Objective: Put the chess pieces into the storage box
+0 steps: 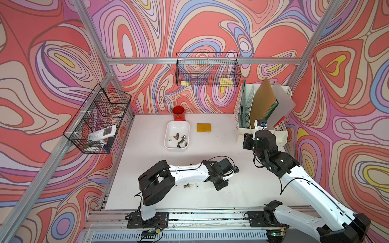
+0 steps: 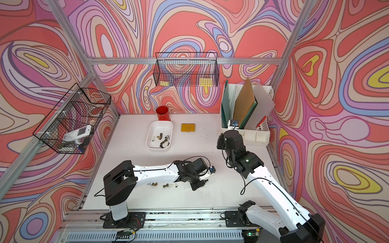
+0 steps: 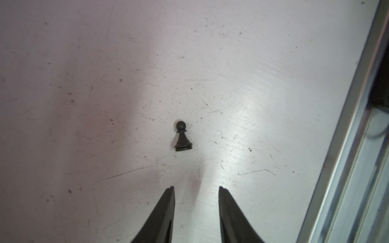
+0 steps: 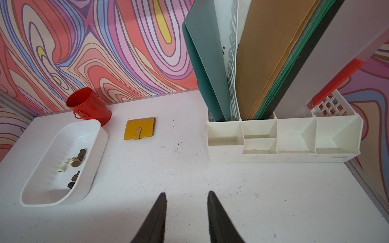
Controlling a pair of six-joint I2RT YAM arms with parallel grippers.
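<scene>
A black pawn (image 3: pixel 182 139) lies on the table, centred in the left wrist view beyond the fingertips of my open left gripper. Other small chess pieces (image 1: pixel 186 185) lie on the near-left table, partly hidden by the left arm. The white box (image 4: pixel 89 182) at the back left holds several dark and pale pieces. My right gripper is raised over the right side of the table, open with nothing between its fingers.
A red bucket (image 4: pixel 91 109) stands behind the box, with a yellow wallet (image 4: pixel 133 131) beside it. A white organiser (image 4: pixel 295 158) with folders fills the back right. The middle back of the table is mostly clear. Wire baskets hang on the frame.
</scene>
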